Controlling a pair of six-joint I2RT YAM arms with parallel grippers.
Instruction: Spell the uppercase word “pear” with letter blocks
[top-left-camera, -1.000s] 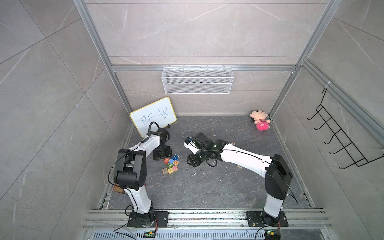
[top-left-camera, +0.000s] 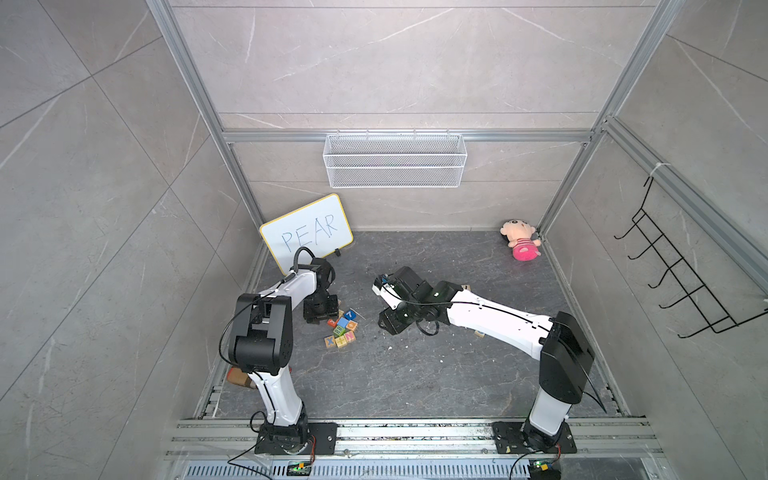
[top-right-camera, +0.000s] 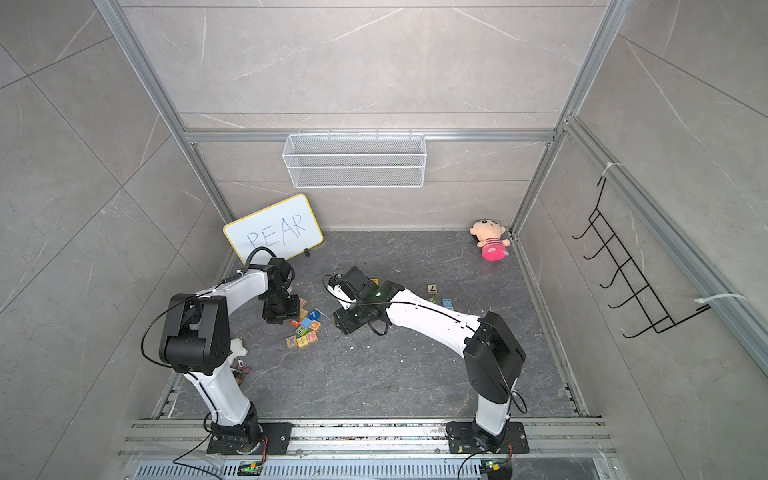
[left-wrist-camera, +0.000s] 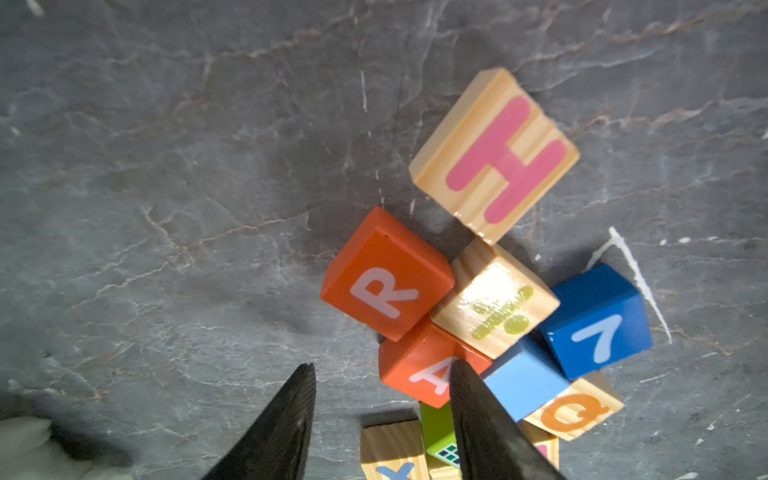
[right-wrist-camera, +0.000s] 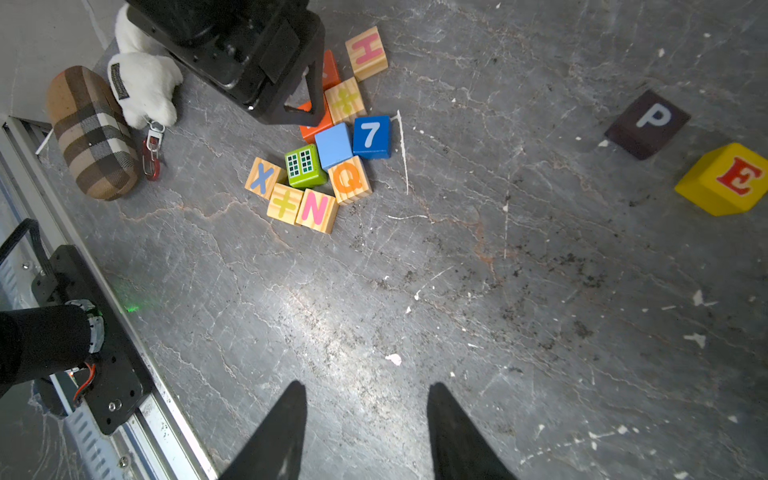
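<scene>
In the left wrist view a red A block (left-wrist-camera: 432, 364) touches a red R block (left-wrist-camera: 388, 276) in a tight cluster. My left gripper is open above them; its right finger overlaps the edge of the A block and nothing is gripped. A dark P block (right-wrist-camera: 648, 124) and a yellow E block (right-wrist-camera: 726, 180) lie side by side in the right wrist view, a small gap between them. My right gripper hangs open over bare floor, empty. PEAR is handwritten on the whiteboard (top-left-camera: 308, 232).
Crowding the A and R are an H block (left-wrist-camera: 496, 160), a blue 7 block (left-wrist-camera: 600, 320), a Q block (right-wrist-camera: 349, 179), an N block (right-wrist-camera: 317, 210) and others. Plush toys (right-wrist-camera: 144, 88) lie at the left edge. Floor between cluster and P is clear.
The left gripper shifted a little left over the cluster. The right arm has moved slightly to the right. No block has visibly been displaced.
</scene>
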